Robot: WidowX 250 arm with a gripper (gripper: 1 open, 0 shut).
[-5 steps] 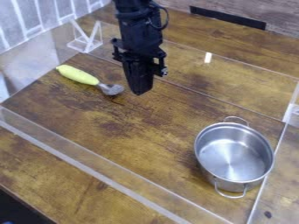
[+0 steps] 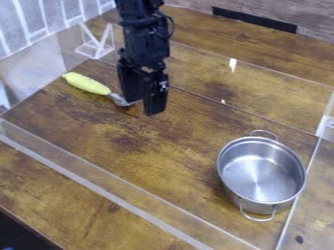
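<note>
The black arm hangs from the top centre, its gripper (image 2: 143,103) low over the wooden table (image 2: 156,166), open as far as its dark shape shows. Just left of it lies a ladle-like utensil with a yellow handle (image 2: 86,84); its metal head is partly behind the gripper. A steel pot (image 2: 261,171) with two side handles stands at the right.
A white rack (image 2: 97,41) is at the upper left, beside a pale wall. The front and middle of the table are clear. A small white mark lies behind the gripper to the right.
The gripper has come down since a second ago and has turned, moving slightly left towards the utensil's head. The utensil and pot have not visibly moved.
</note>
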